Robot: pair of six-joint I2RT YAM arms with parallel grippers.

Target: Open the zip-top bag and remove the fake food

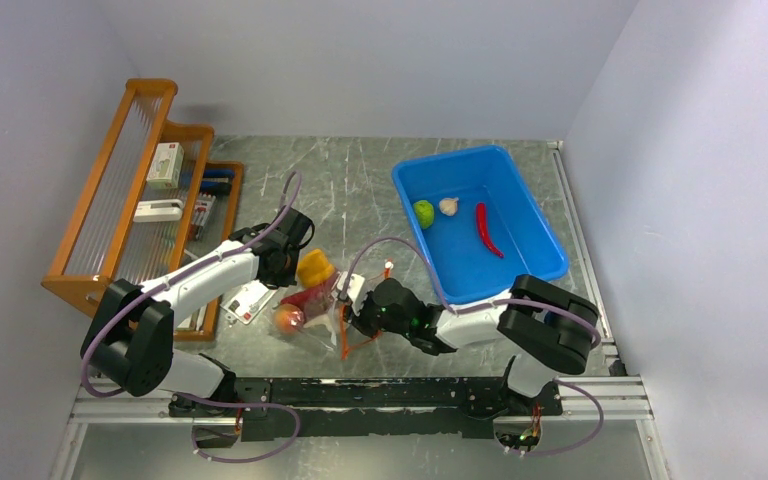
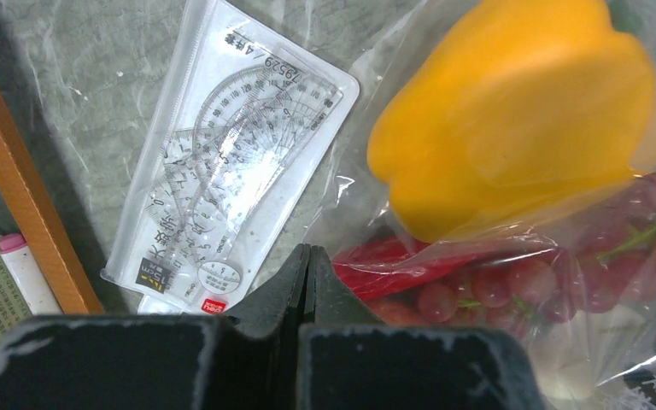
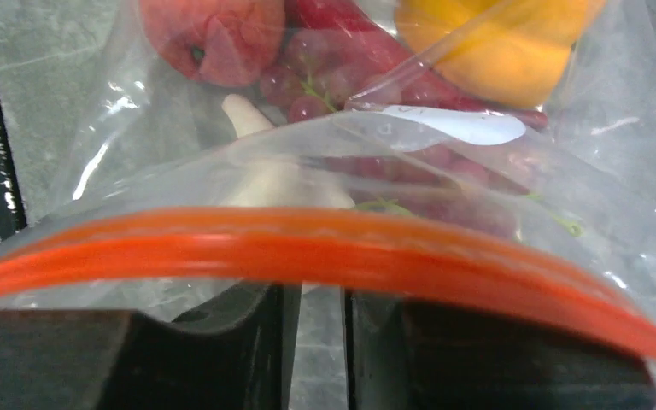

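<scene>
The clear zip top bag (image 3: 120, 145) lies on the table, its orange zip strip (image 3: 325, 243) crossing in front of my right gripper. That gripper's fingers stand apart with a gap between them, and the strip hides their tips. Inside the bag are a yellow pepper (image 2: 521, 111), a red chili (image 3: 359, 34), red grapes (image 3: 312, 73), a round reddish fruit (image 3: 218, 38) and a pale item (image 3: 278, 184). My left gripper is shut at the bag's left side near the pepper and chili. Whether film is pinched in its tips is unclear.
A blue bin (image 1: 460, 245) at the back right holds a green item (image 1: 424, 213), a garlic-like bulb (image 1: 448, 206) and a red chili (image 1: 488, 230). Left stand a wooden shelf (image 1: 160, 130) and a ruler set (image 2: 231, 162). The table's back middle is clear.
</scene>
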